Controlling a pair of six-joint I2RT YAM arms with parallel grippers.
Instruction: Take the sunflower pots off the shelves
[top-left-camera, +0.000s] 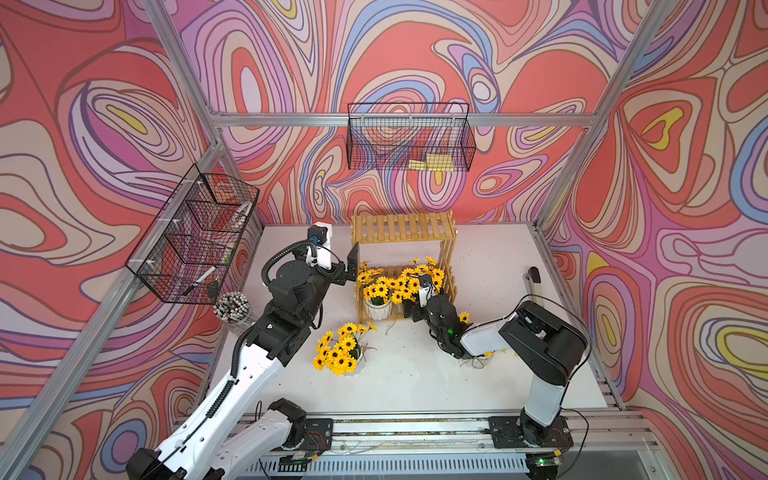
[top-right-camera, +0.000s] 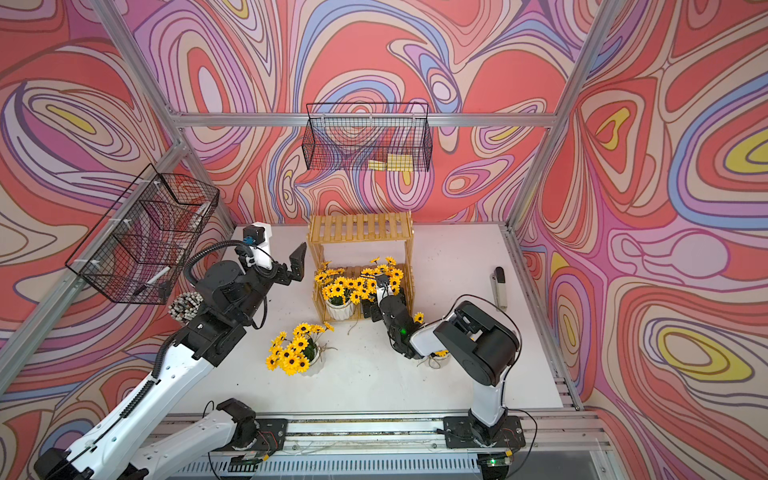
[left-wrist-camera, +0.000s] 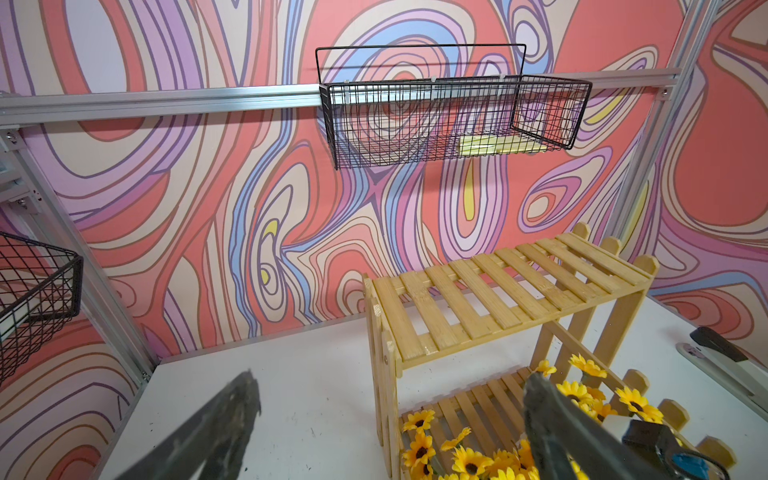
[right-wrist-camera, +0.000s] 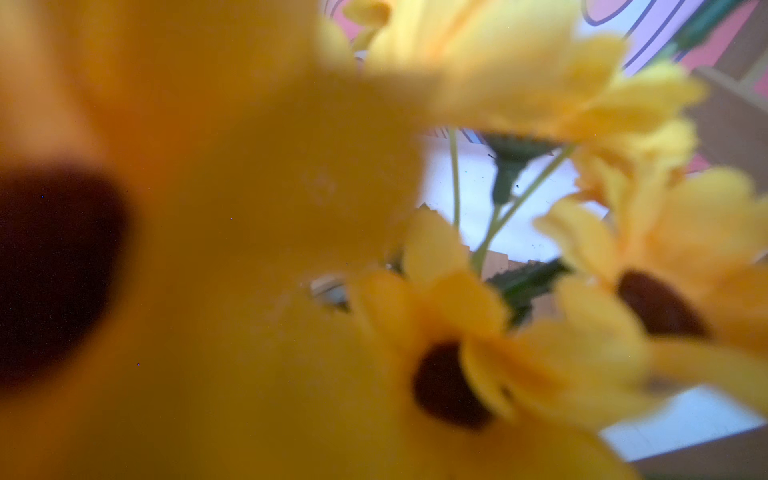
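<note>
On the lower tier of the wooden shelf (top-left-camera: 404, 229), a white pot (top-left-camera: 378, 310) of sunflowers stands at the left. More sunflowers (top-left-camera: 424, 276) crowd the right half, their pot hidden behind my right gripper (top-left-camera: 413, 310). That gripper is open, low at the shelf's front right among the blooms. Blurred petals (right-wrist-camera: 448, 384) fill the right wrist view and cover whatever lies between its fingers. My left gripper is open and empty beside the shelf's left upper corner. One sunflower pot (top-right-camera: 296, 352) is on the table in front left; another (top-right-camera: 437, 360) is partly under the right arm.
A knife-like tool (top-left-camera: 533, 284) lies on the table at the right. Bundled sticks (top-left-camera: 233, 308) stand in a container at the left. Wire baskets (top-left-camera: 410, 144) hang on the back and left frames. The front middle of the table is bare.
</note>
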